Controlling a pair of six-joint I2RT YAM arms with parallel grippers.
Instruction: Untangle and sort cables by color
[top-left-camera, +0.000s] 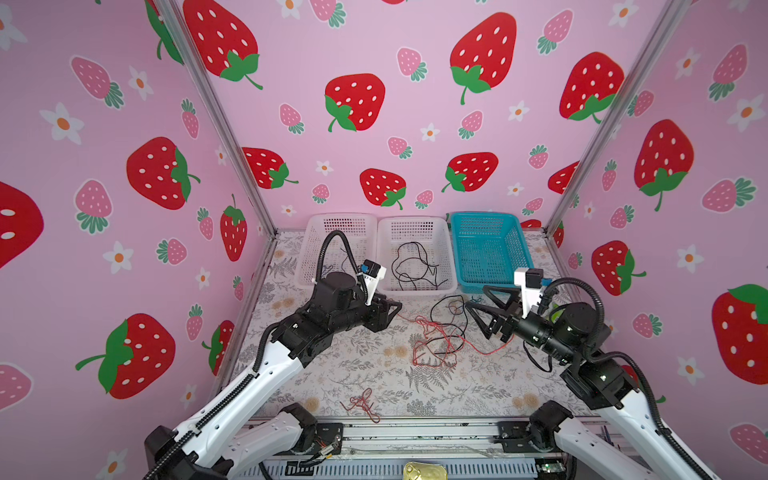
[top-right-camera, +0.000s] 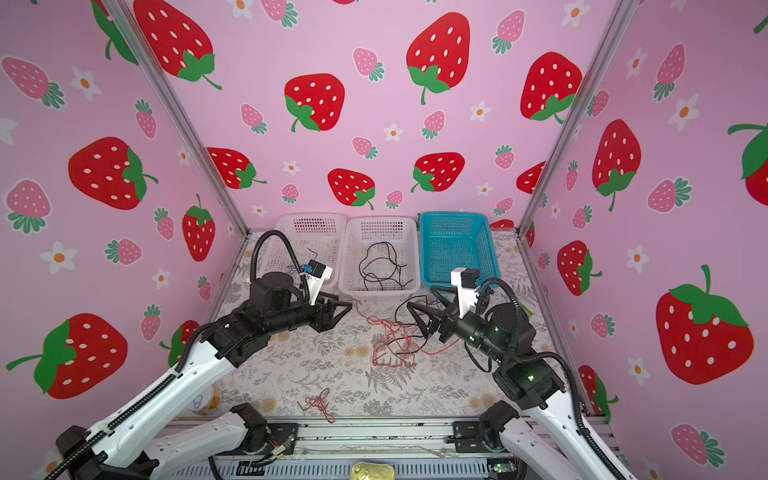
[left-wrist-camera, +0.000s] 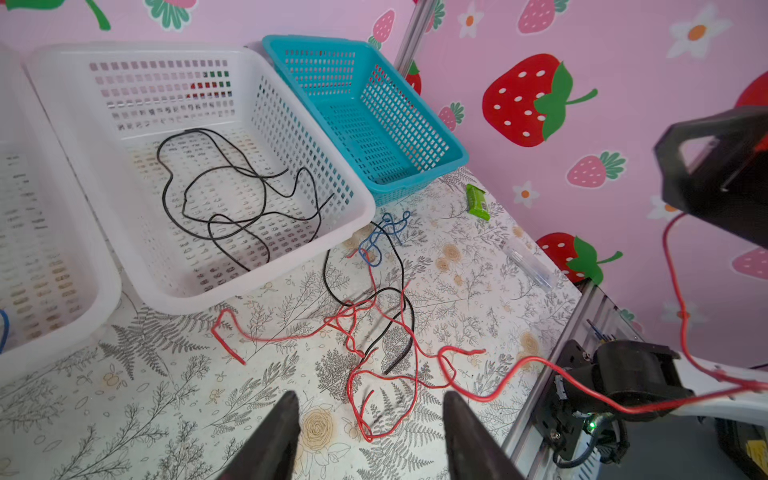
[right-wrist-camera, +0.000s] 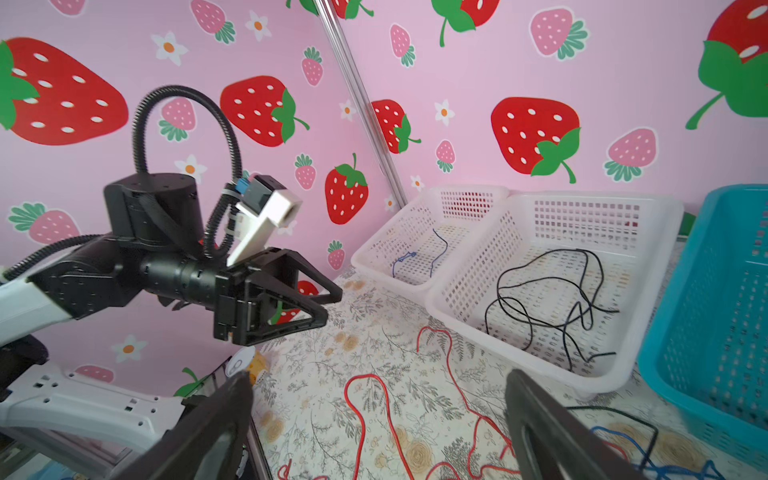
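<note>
A tangle of red cables (left-wrist-camera: 352, 320) and black cables (left-wrist-camera: 404, 308) lies on the table with a small blue cable (left-wrist-camera: 376, 244) near the blue basket; another red bundle (top-left-camera: 361, 404) lies at the front left. Black cables (left-wrist-camera: 240, 216) sit in the middle white basket, blue ones (right-wrist-camera: 406, 256) in the left basket. My left gripper is open above the table with nothing visible between its fingers. My right gripper (top-left-camera: 480, 308) is raised over the tangle's right side, open; in the left wrist view a red cable hangs beside it.
The blue basket (left-wrist-camera: 424, 168) stands empty at the back right. A green item (left-wrist-camera: 477, 200) and a clear item lie by the right edge. The table's front left is mostly clear around the red bundle.
</note>
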